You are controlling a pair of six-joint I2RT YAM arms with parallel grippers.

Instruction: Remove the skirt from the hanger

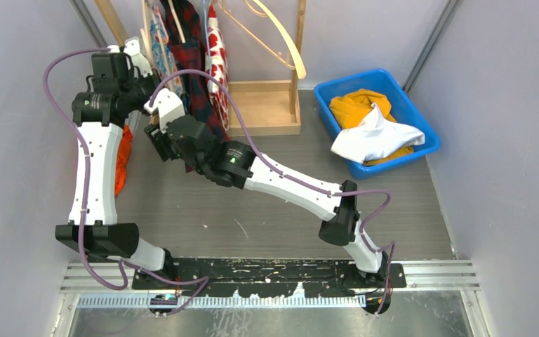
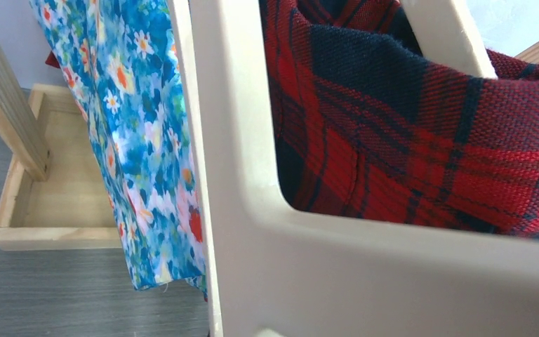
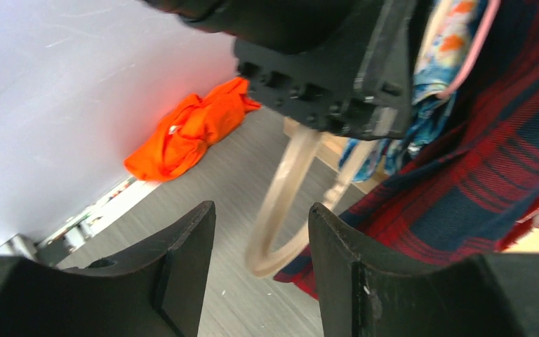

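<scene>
A red-and-navy plaid garment hangs on the rack; in the left wrist view its folded cloth fills the right, beside a blue floral cloth and close pale wooden hanger pieces. My left gripper is at the rack's left; in the right wrist view its black body is shut on a pale wooden hanger. Just in front and below, my right gripper stands open, the hanger's looped end between and beyond its fingertips, plaid cloth to the right.
A blue bin with yellow and white cloths sits at the right. An orange cloth lies by the left wall. A red-and-white garment hangs right of the plaid one. The floor in front is clear.
</scene>
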